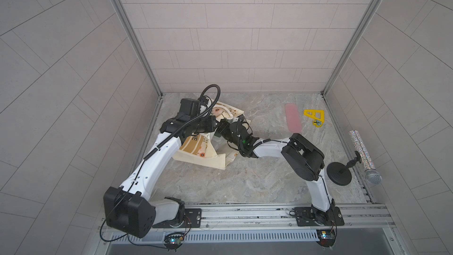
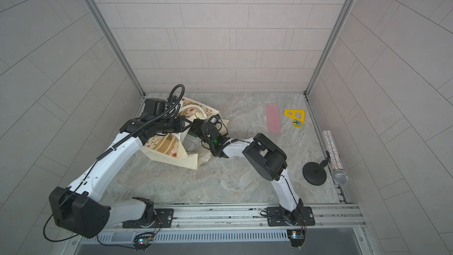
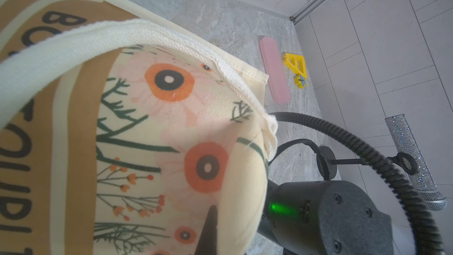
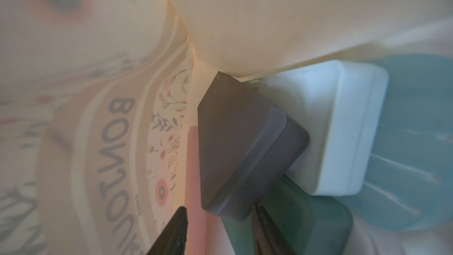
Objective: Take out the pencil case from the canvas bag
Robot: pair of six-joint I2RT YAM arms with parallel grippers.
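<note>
The cream canvas bag [image 1: 198,148] with flower print lies at the left of the table, its mouth toward my right arm. My left gripper [image 1: 216,123] is shut on the bag's rim; in the left wrist view one dark finger [image 3: 208,233] presses on the cloth. Inside the bag, my right gripper is part open with nothing held. Ahead of it are a dark grey block-shaped case [image 4: 240,137], a white box [image 4: 337,132], a dark green box [image 4: 306,219] and a slim pink item [image 4: 194,184] along the wall. Which is the pencil case, I cannot tell.
A light-blue round item [image 4: 410,141] also sits in the bag. On the table's right lie a pink flat piece [image 1: 292,118] and a yellow triangular object [image 1: 314,114], and a glittery microphone [image 1: 363,153] is held up by a black stand [image 1: 339,173]. The table centre front is clear.
</note>
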